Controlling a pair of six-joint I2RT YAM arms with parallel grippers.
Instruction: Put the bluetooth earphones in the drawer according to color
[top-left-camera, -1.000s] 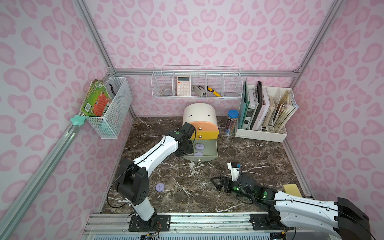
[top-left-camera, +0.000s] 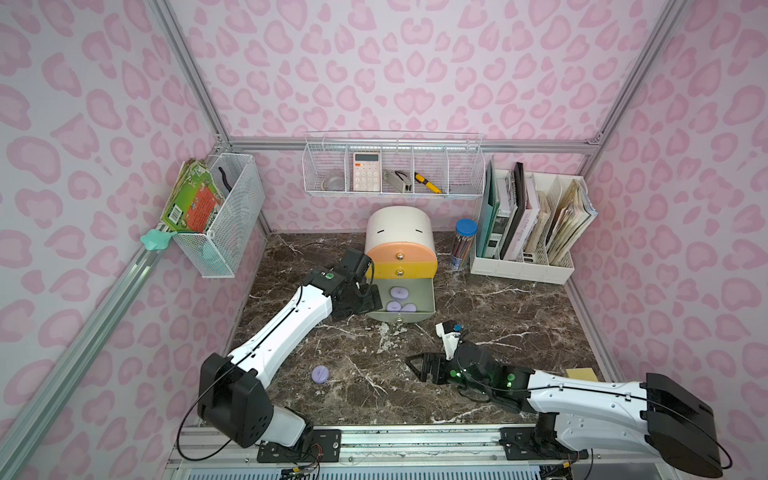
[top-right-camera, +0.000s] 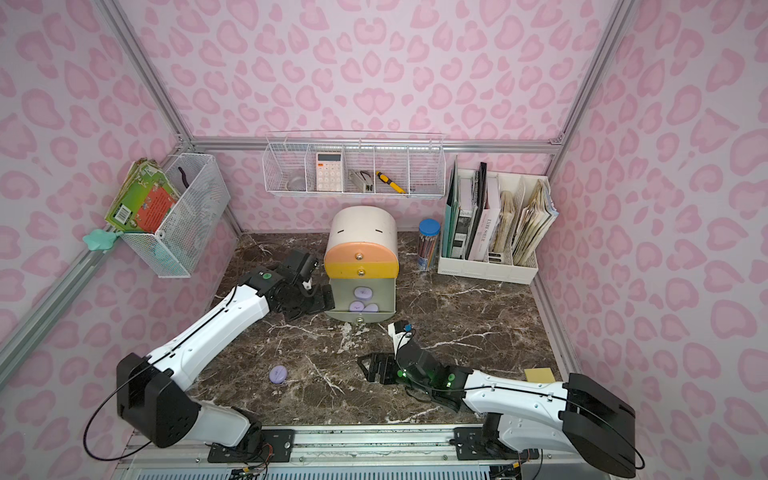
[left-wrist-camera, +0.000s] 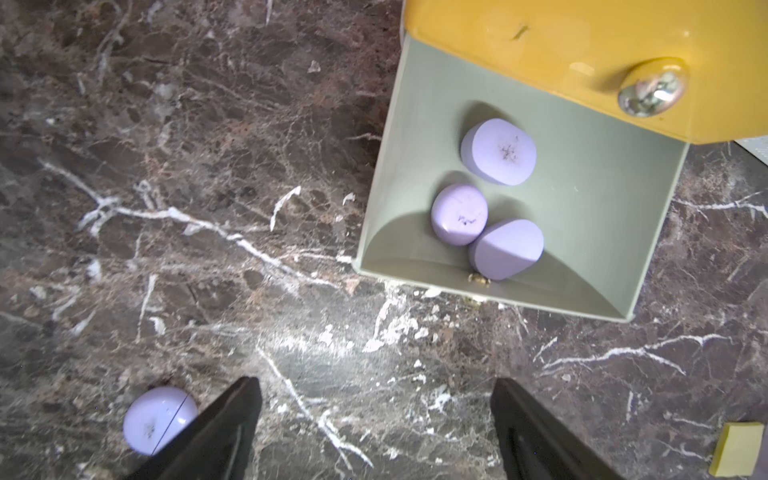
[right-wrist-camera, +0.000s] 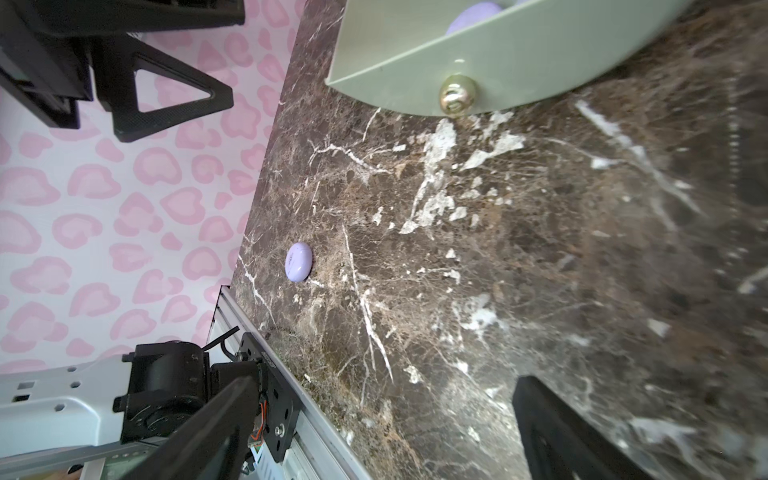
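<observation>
The bottom drawer (top-left-camera: 428, 297) of the small cabinet (top-left-camera: 400, 228) is pulled out. Three lavender earphone cases lie inside: one behind (left-wrist-camera: 500, 152), and two side by side near the front, a rounder one (left-wrist-camera: 459, 214) and an angled one (left-wrist-camera: 507, 249). A fourth lavender earphone case (top-left-camera: 320, 374) rests on the marble table, front left. Left of the drawer, my left gripper (top-left-camera: 373, 298) has its fingers spread and empty; in its wrist view, one finger (left-wrist-camera: 228, 428) hides a little of the table beside the loose case. My right gripper (top-left-camera: 417, 367) is open and empty, before the drawer.
A blue-lidded jar (top-left-camera: 464, 240) stands right of the cabinet, with a white file holder (top-left-camera: 520, 270) beyond it. A wire shelf (top-left-camera: 392, 193) hangs above. The yellow pad (top-left-camera: 581, 373) lies far right. Table space between drawer and front rail is mostly clear.
My left arm has swung left, away from over the drawer, leaving a second case at the front there. The right gripper has moved slightly left. The loose case stays put.
</observation>
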